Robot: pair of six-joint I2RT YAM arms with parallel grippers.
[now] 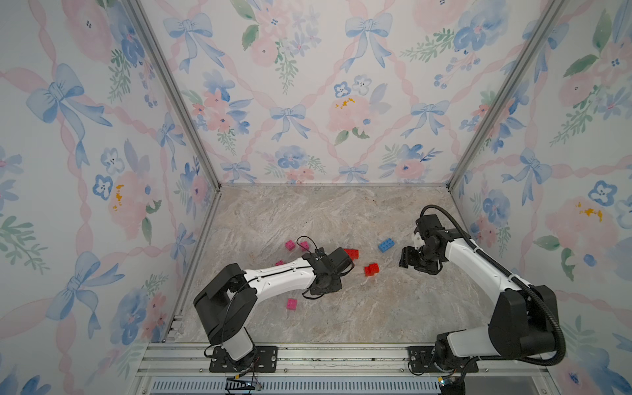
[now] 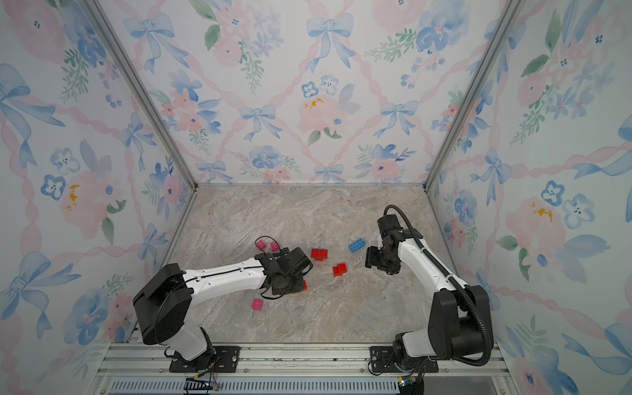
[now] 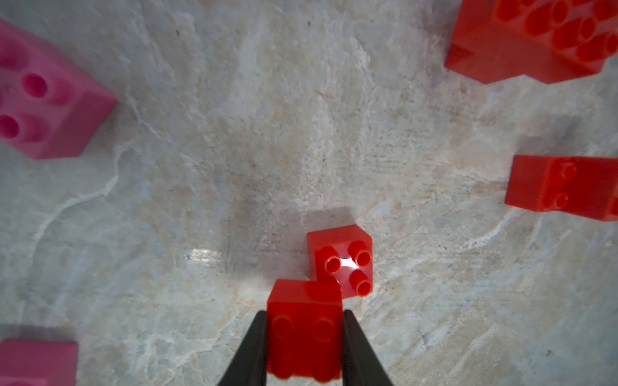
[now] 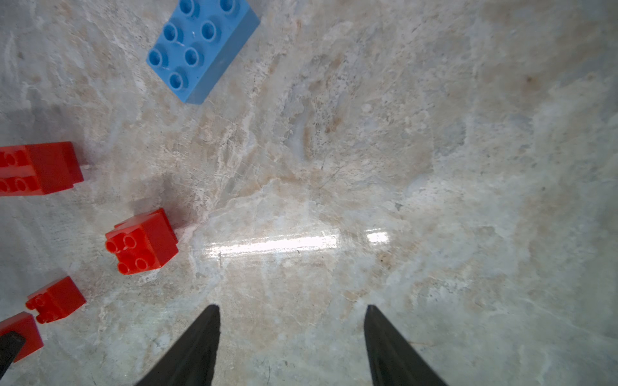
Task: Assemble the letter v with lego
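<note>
My left gripper is shut on a red brick, studs showing. Just beyond it lies a loose small red brick, partly covered by the held one; whether they touch I cannot tell. In the top right view that loose brick peeks out beside the left gripper. A larger red block stands further back, and a stepped red piece sits to its right. Over bare table, right of the red pieces, my right gripper is open with nothing between its fingers.
A blue brick lies behind the red pieces, towards the right arm. Several pink bricks are scattered on the left, some partly hidden by the left arm. The table's back and front right are clear.
</note>
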